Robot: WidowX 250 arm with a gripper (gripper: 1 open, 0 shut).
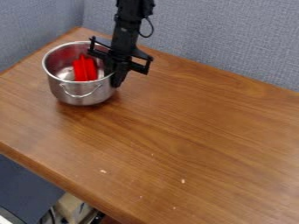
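Note:
A steel pot (73, 93) with a wire handle stands on the wooden table at the upper left, holding a red object (84, 68). My black gripper (114, 80) hangs at the pot's right rim, its lower part over or against the rim. Its fingers are small and dark here, and I cannot make out whether anything is between them.
The wooden table (198, 140) is clear to the right and toward the front. Grey padded walls (233, 44) bound it at the back and left. A dark gap with cables lies off the table's lower-left edge.

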